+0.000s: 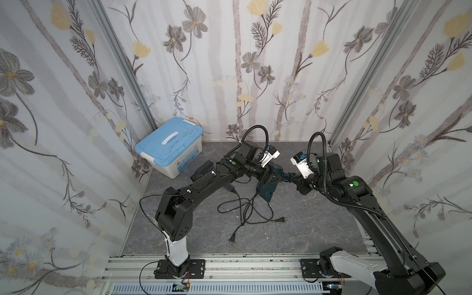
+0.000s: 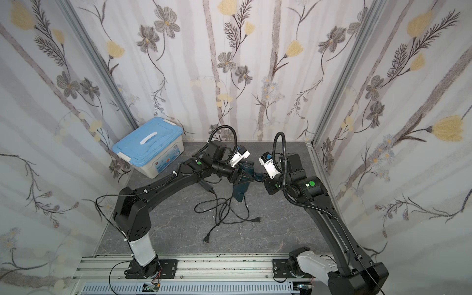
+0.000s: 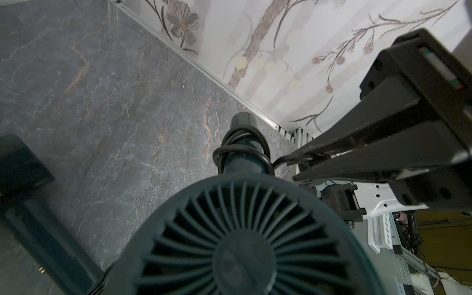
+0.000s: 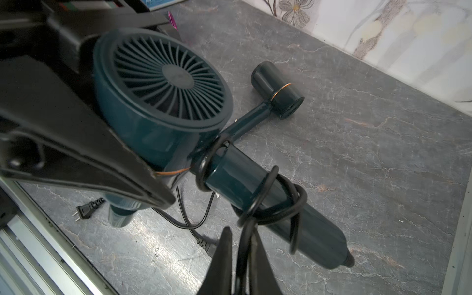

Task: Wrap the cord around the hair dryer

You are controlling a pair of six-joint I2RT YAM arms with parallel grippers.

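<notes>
A teal hair dryer (image 1: 265, 189) is up between the grippers, its round grille (image 4: 177, 76) facing up in the right wrist view. Black cord (image 4: 272, 211) loops several times round its handle (image 4: 319, 238). My left gripper (image 1: 268, 174) is at the dryer's body; whether it grips is unclear. My right gripper is shut on the cord, just below the handle in the right wrist view.
A second dryer (image 4: 275, 88) lies on the grey table (image 4: 383, 172). Loose cables and plugs (image 1: 279, 219) lie at the centre front. A blue-lidded box (image 1: 167, 142) stands at back left.
</notes>
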